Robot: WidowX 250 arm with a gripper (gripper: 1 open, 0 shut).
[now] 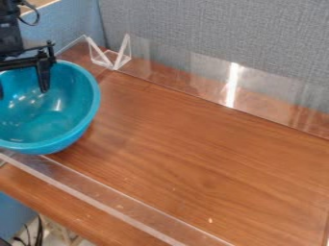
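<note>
A glossy teal bowl (45, 125) sits at the left of the wooden table, its left part cut off by the frame edge. My black gripper (37, 79) is at the top left, its fingers reaching down over the back part of the bowl's opening. The gripper stands open, and I see nothing held in it. Part of the gripper lies outside the view.
Clear plastic barriers run along the back and front edges, with a clear bracket (110, 58) at the back left corner. Grey padded walls stand behind. The middle and right of the table are bare. Cables hang below at bottom left.
</note>
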